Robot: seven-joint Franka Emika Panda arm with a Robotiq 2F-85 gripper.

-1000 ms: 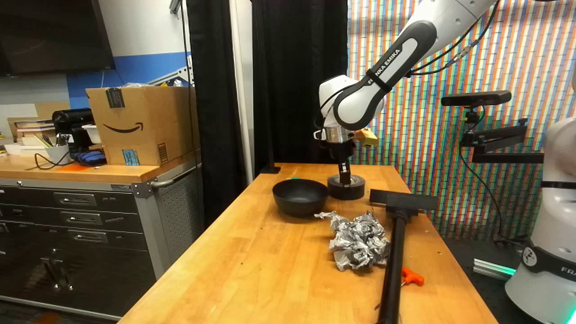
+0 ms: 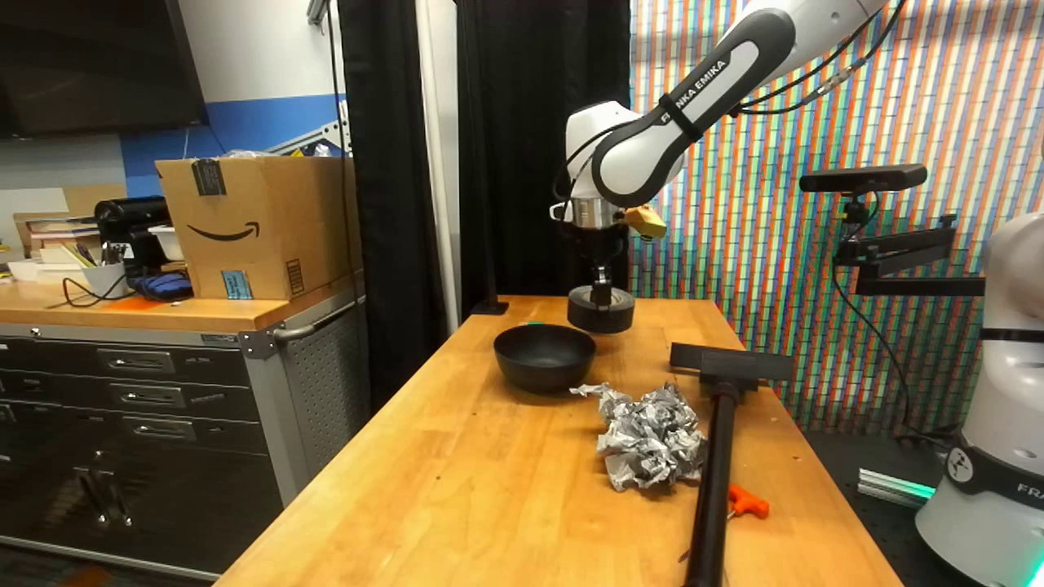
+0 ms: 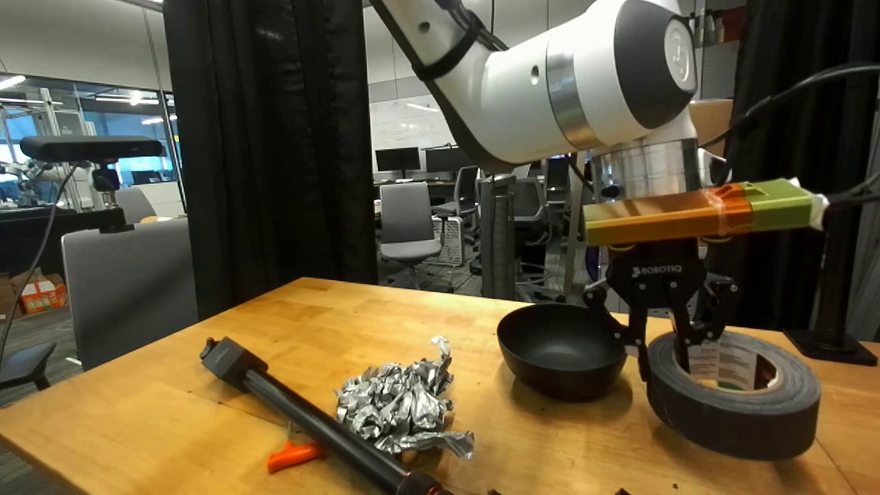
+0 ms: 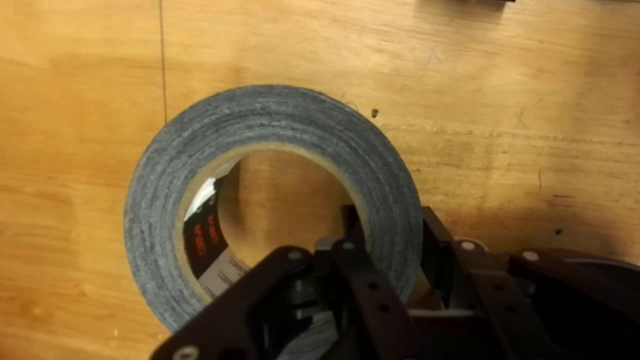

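A roll of dark grey tape (image 3: 738,421) hangs a little above the table, slightly tilted. My gripper is shut on its ring wall, one finger inside the hole and the other outside. The wrist view shows the roll's grey face (image 4: 150,222) from above, with a printed label inside the core. In exterior view 1 the tape roll (image 2: 601,315) is off the wood, behind and to the right of a black bowl (image 2: 544,367). That bowl (image 3: 561,355) looks empty in exterior view 2, and the tape is close beside it there.
Crumpled silver foil (image 2: 651,440) lies in front of the bowl. A black T-shaped stand (image 2: 719,460) runs along the table's right side, with an orange-handled tool (image 2: 749,502) by it. The table's front left (image 2: 421,489) is clear.
The arm has risen and shifted left in exterior view 1, carrying the tape roll up off the table. The bowl, foil and stand have stayed put.
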